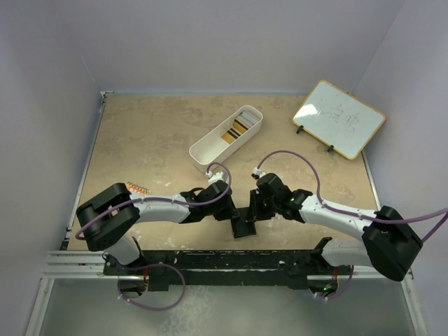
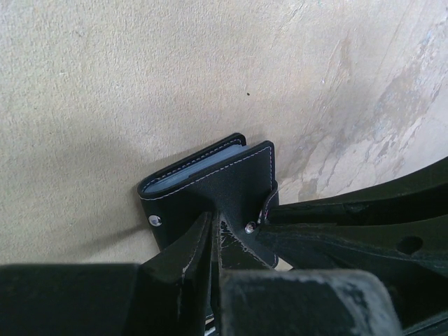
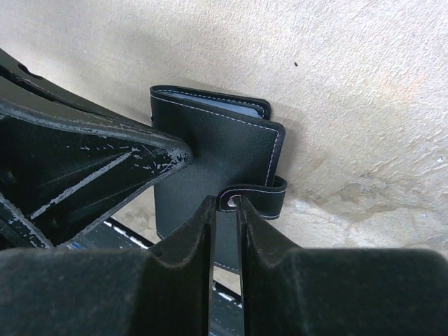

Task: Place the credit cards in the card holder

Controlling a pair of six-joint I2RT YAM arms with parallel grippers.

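The black card holder (image 1: 243, 225) lies folded at the front middle of the table, its stitched edge open and a strap (image 3: 256, 198) with a metal snap crossing it. My left gripper is shut, nothing between its fingers, its tips at the holder's face. At the strap's free end stands my right gripper, its fingertips only slightly apart. In the left wrist view its two fingers (image 2: 315, 241) come in from the right around the strap; a firm hold does not show. Several gold and silver cards (image 1: 241, 126) sit in the white box (image 1: 207, 151).
A whiteboard (image 1: 339, 119) stands at the back right. A small orange-and-white item (image 1: 138, 188) lies beyond the left arm. The back left of the table is clear, and both grippers are close together over the holder.
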